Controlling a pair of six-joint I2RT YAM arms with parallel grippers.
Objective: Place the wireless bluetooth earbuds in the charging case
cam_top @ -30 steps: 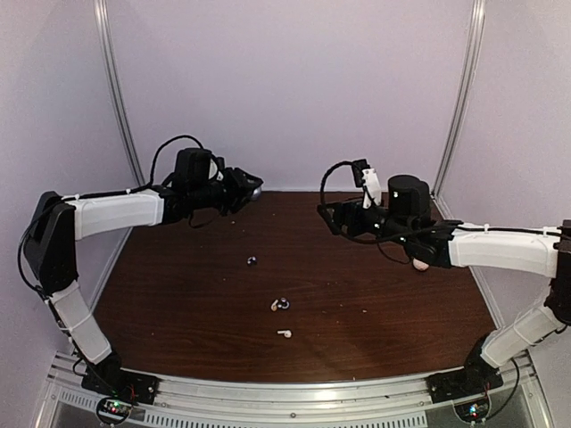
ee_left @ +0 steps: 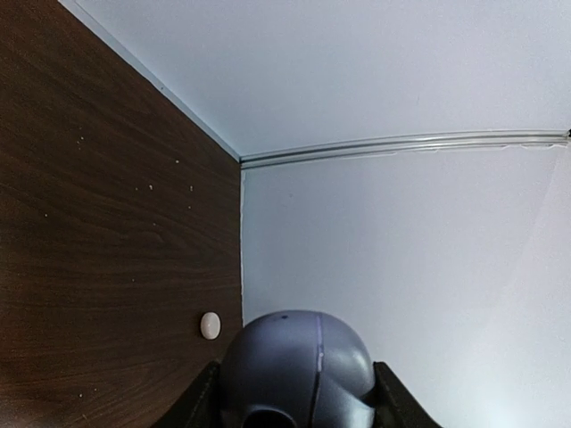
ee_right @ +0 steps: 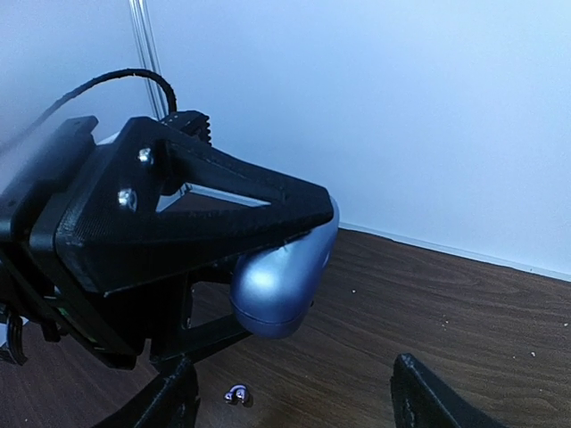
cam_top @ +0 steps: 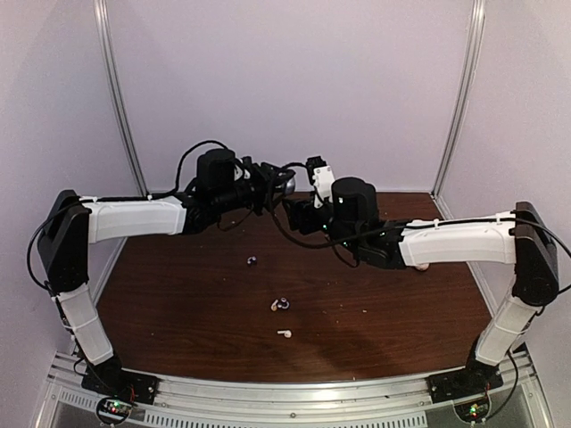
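A glossy blue-purple charging case is clasped between the fingers of my left gripper, held up above the far part of the table. In the right wrist view the case juts out from the left fingers, its lid looking shut. My right gripper stands open just short of the case, nothing between its fingers. On the table lie a dark purple earbud and another purple earbud, the latter right beside a pinkish earbud. A white earbud rests nearer the front.
A pale pink rounded object sits on the table to the right, partly hidden by the right arm from above. Both arms meet over the back of the table, with cables looping close between them. Most of the wooden surface is bare.
My left gripper has carried the case rightward, and my right gripper has moved left toward it, closing the wide gap between them. The earbuds on the table have stayed put.
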